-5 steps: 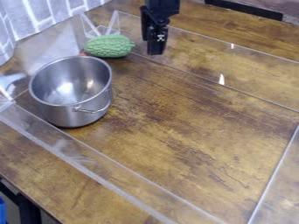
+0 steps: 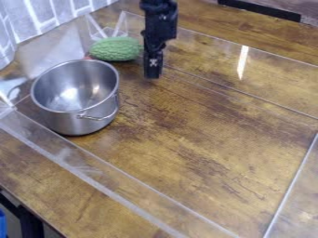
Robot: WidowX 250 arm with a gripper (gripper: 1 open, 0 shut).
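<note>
A black gripper hangs at the top centre, its tips low over the wooden table just right of a bumpy green vegetable, which looks like a bitter melon. Whether its fingers are open or shut is not clear. A steel pot with a wire handle stands at the left, in front of the green vegetable.
The wooden table is clear across the middle and right, inside transparent low edging. A pale patterned cloth or wall and a white object lie at the upper left.
The gripper has come down and a little toward the camera, now beside the green vegetable. The pot and vegetable look unmoved.
</note>
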